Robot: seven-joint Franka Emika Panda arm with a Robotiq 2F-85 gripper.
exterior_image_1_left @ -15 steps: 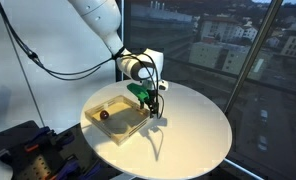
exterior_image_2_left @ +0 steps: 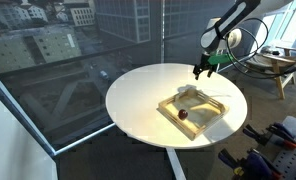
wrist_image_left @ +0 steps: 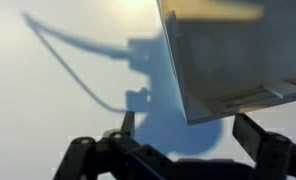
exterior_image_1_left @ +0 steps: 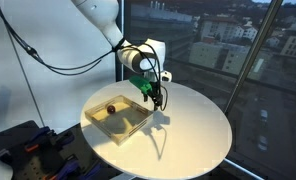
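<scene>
A shallow tan tray (exterior_image_1_left: 120, 123) rests on the white round table, and a small dark red ball (exterior_image_1_left: 111, 109) lies on its floor toward the left side. The second exterior view has the same ball (exterior_image_2_left: 182, 115) inside the tray (exterior_image_2_left: 210, 124). My gripper (exterior_image_1_left: 156, 101) hangs over the table by the tray's right rim, apart from the ball. In the wrist view the gripper is open, its black fingers (wrist_image_left: 128, 122) wide apart with nothing held between them. A corner of the tray (wrist_image_left: 178, 62) fills the upper right there; the ball is out of that view.
The table (exterior_image_1_left: 193, 130) is bare to the right of the tray. Black cables (exterior_image_1_left: 73, 70) loop from the arm at the left. Large windows stand behind the table. The arm's shadow (wrist_image_left: 163, 85) falls on the tabletop beside the tray.
Inside the tray, the ball has shifted a little to the right and toward the back. My arm has moved slightly to the right and up.
</scene>
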